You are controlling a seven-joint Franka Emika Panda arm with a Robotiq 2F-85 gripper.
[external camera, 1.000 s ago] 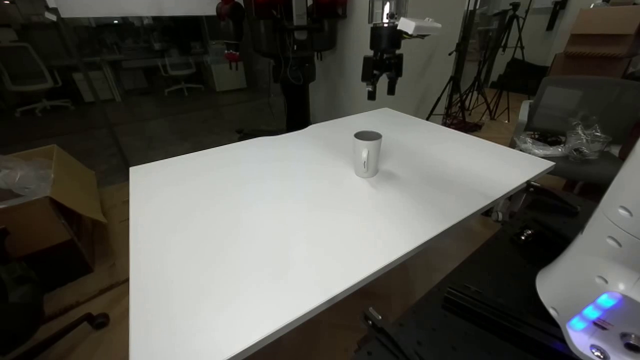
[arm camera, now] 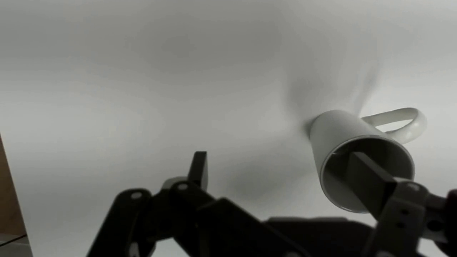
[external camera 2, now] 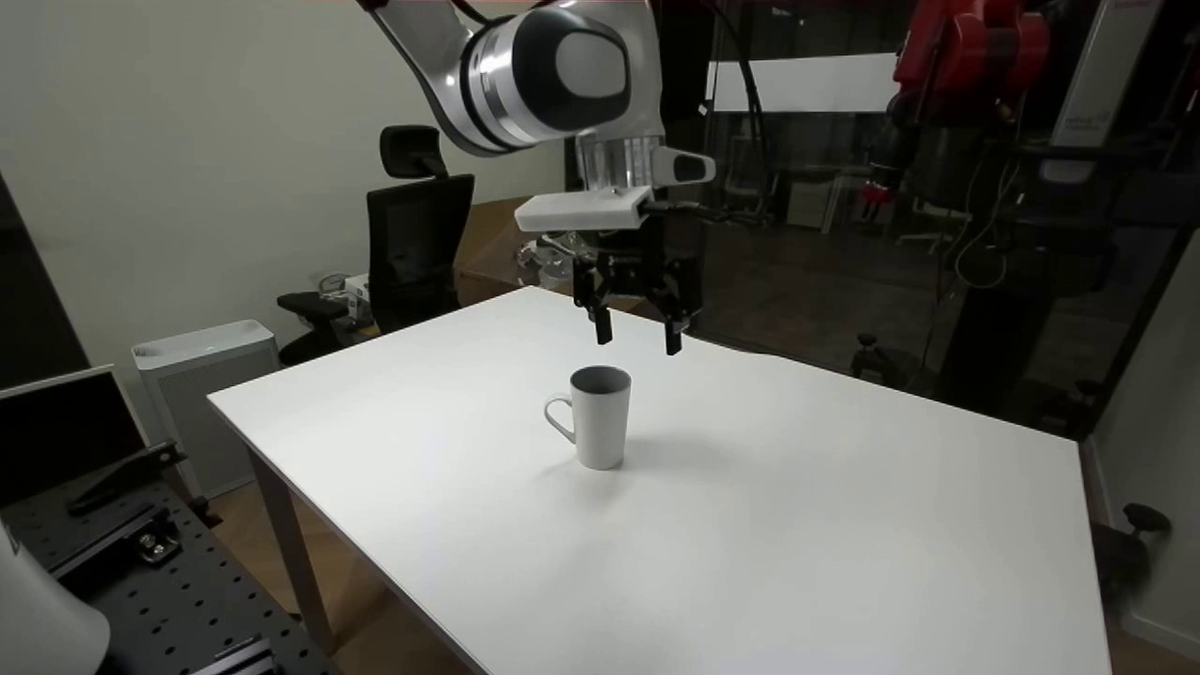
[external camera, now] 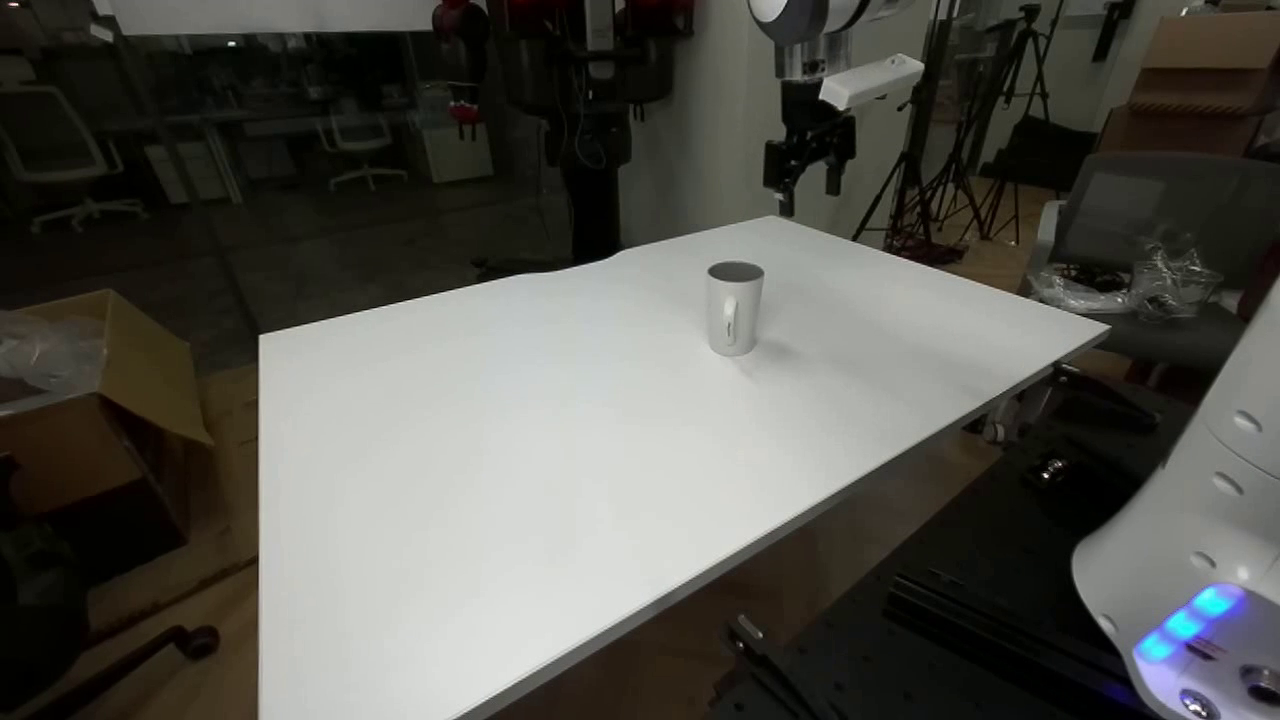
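A white mug (external camera: 734, 310) with a grey inside stands upright on the white table. Its handle (external camera 2: 559, 417) points left in the second exterior view and to the upper right in the wrist view. My gripper (external camera 2: 638, 333) is open above the table, higher than the mug's rim and apart from it, with nothing between its fingers. In the wrist view the mug (arm camera: 338, 128) lies toward the right finger (arm camera: 369, 180), which overlaps its opening from the camera's side. Exterior view 1 has the gripper (external camera: 810, 190) up and behind the mug, near the table's far corner.
Around the mug the white table (external camera: 504, 480) is bare, with wide free room. A grey chair (external camera: 1152, 228) holding clear plastic is past the table's right edge. An open cardboard box (external camera: 96, 408) sits on the floor at left.
In exterior view 1 my gripper has shifted right and turned, with its fingers slightly lower. The mug stays where it was.
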